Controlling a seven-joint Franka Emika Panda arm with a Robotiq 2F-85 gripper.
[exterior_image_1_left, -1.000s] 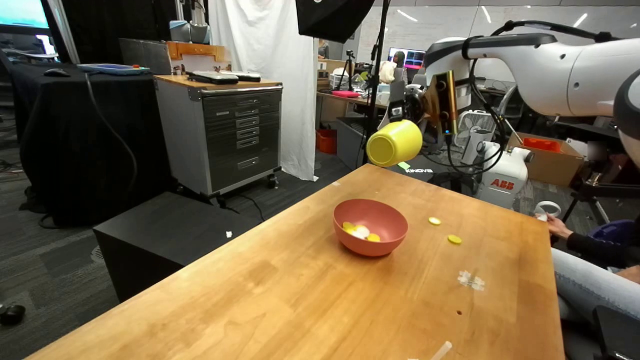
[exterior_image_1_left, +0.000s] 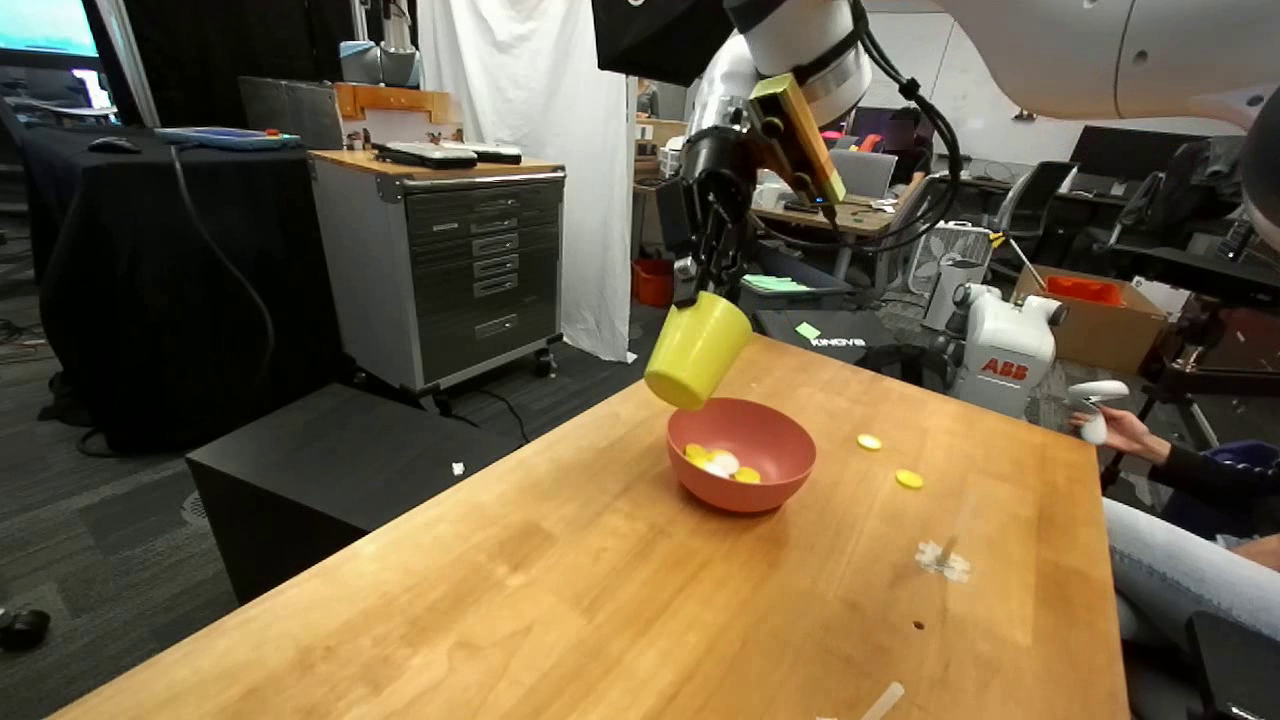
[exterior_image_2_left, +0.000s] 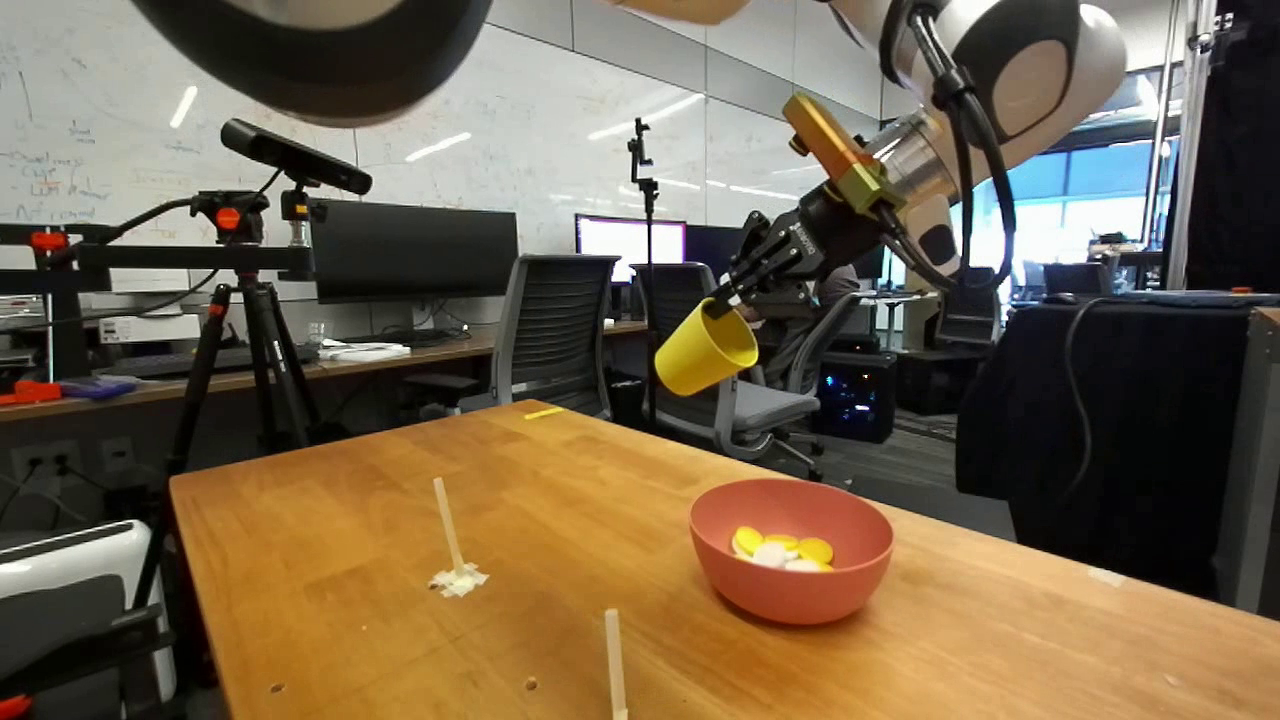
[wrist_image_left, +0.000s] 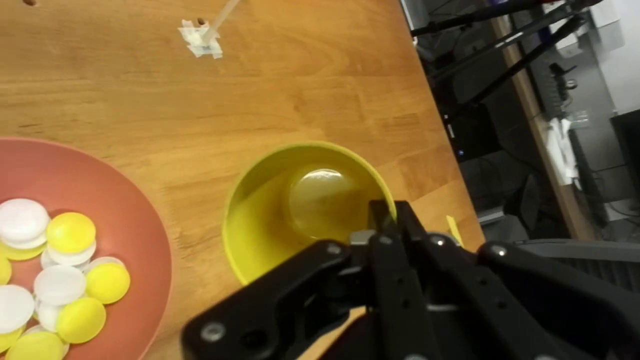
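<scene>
My gripper is shut on the rim of a yellow cup (exterior_image_1_left: 697, 352). The cup hangs tilted above the table, near the far edge, and in the wrist view its inside (wrist_image_left: 321, 204) looks empty. Below it and to one side stands a red bowl (exterior_image_2_left: 792, 593) holding several white discs (wrist_image_left: 60, 284) and yellow discs (wrist_image_left: 81, 320). In the wrist view the bowl lies left of the cup, with bare wood between them. Two loose yellow discs, one nearer disc (exterior_image_1_left: 909, 479) and one farther disc (exterior_image_1_left: 869, 442), lie on the table beside the bowl.
A thin stick (exterior_image_2_left: 449, 526) stands taped to the wooden table (exterior_image_2_left: 540, 504), and another pale stick (exterior_image_2_left: 615, 664) rises closer to the exterior view 2 camera. Most of the tabletop is clear. A person's hand (exterior_image_1_left: 1134, 434) holds a white controller past the right edge.
The cup has moved left and down in exterior view 1, toward the bowl's far side, and has turned from lying nearly sideways to more upright. Bowl and loose discs have stayed put.
</scene>
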